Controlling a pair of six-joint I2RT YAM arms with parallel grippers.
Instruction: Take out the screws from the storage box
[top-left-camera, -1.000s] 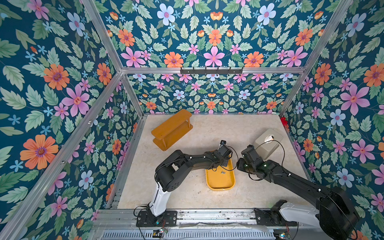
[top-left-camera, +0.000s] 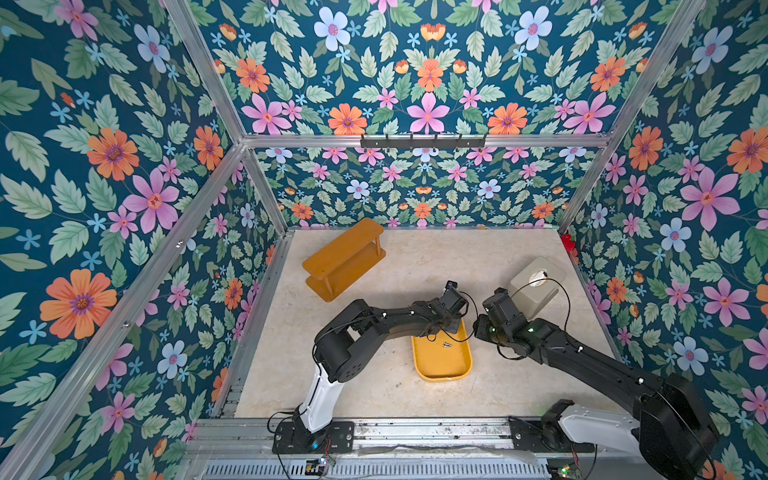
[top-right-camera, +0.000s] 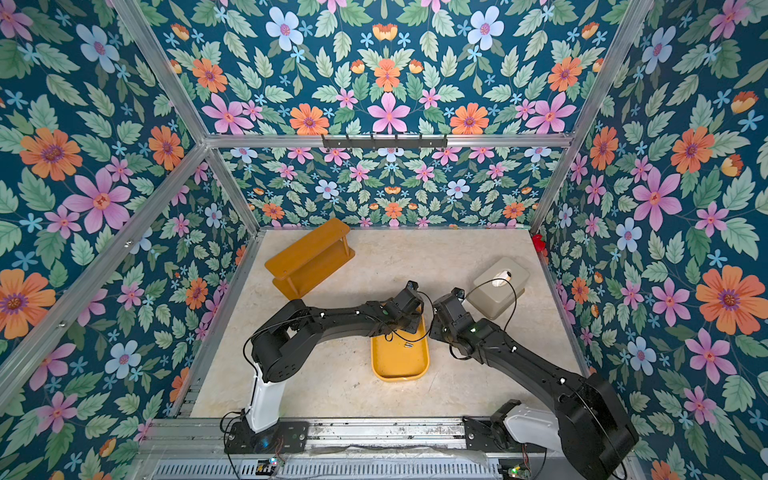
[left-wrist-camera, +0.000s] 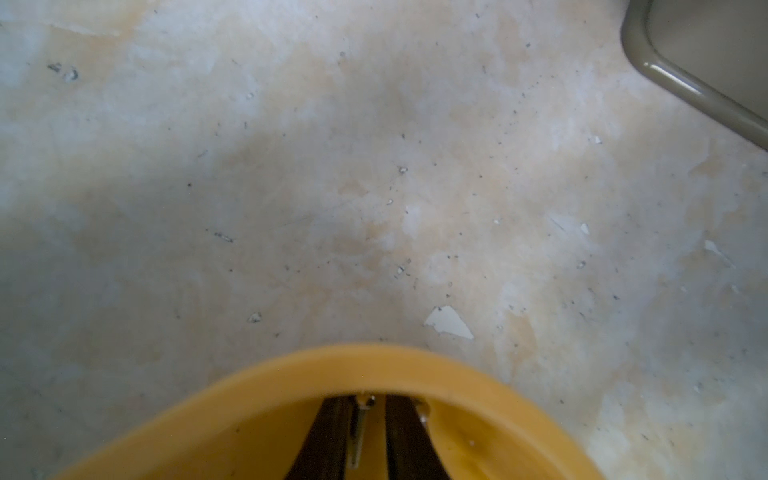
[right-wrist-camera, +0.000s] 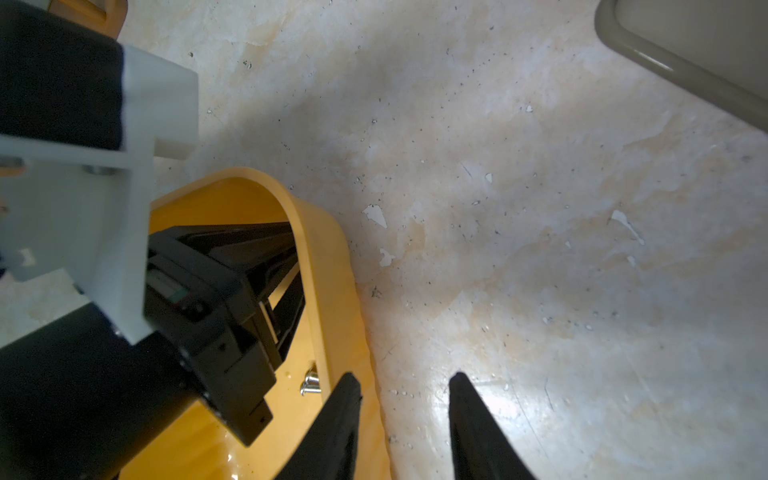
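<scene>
The yellow box (top-left-camera: 442, 376) stands mid-table, with small metal screws (top-left-camera: 447, 345) on its floor. My left gripper reaches down inside its far end. Its dark fingers (left-wrist-camera: 409, 444) stand a little apart. Between them shows a thin metal screw (left-wrist-camera: 356, 440), close to the left finger; a gap remains on its other side. Another shiny bit shows beside the right finger, too blurred to name. Outside the box's right wall, my right gripper hangs open above bare table, holding nothing. In the right wrist view more screws (right-wrist-camera: 310, 382) lie by that wall.
Back right is a grey-beige container (top-left-camera: 534, 300) with a pale object in it, close behind my right gripper. An orange-brown wooden shelf (top-left-camera: 344, 260) lies back left. The two wrists are close together over the box; the back middle of the table is otherwise clear.
My left gripper has edged slightly to the right over the last second, and the yellow box has shifted a touch the same way. My right arm looks still.
</scene>
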